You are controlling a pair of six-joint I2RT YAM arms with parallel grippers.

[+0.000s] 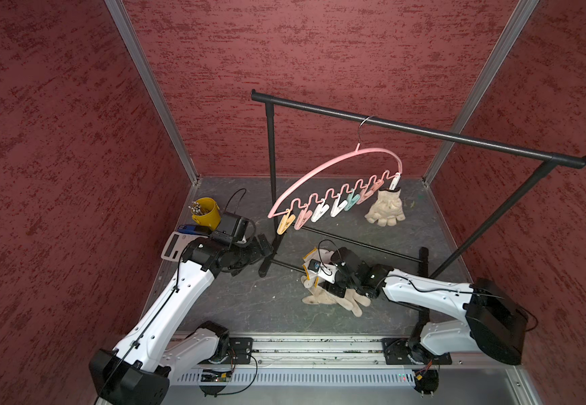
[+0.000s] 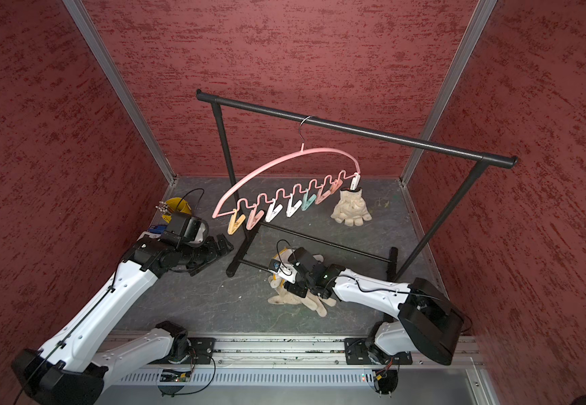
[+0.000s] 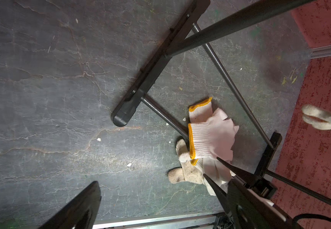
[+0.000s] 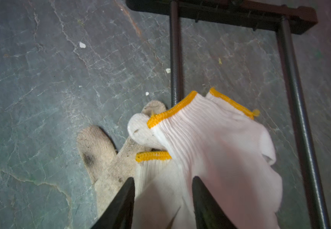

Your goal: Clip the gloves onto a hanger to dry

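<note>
White gloves with yellow cuffs (image 4: 218, 152) lie heaped on beige, stained gloves (image 4: 108, 179) on the dark floor. Right over this heap, my right gripper has its fingers apart, with glove fabric below and between the tips; no grip on it shows. My left gripper (image 1: 266, 246) is open and empty, off to the heap's left. A pink hanger (image 1: 333, 162) with a row of clips hangs from the rack bar. At its right end a white clip (image 1: 394, 181) carries a beige glove (image 1: 387, 208); the remaining clips, such as the yellow clip (image 1: 286, 222), hang without gloves.
The black rack (image 1: 414, 128) spans the area, its lower bars (image 4: 302, 114) running along the floor by the gloves. A yellow cup (image 1: 206, 212) and a calculator (image 1: 176, 245) stand at the left. Open floor lies left of the heap.
</note>
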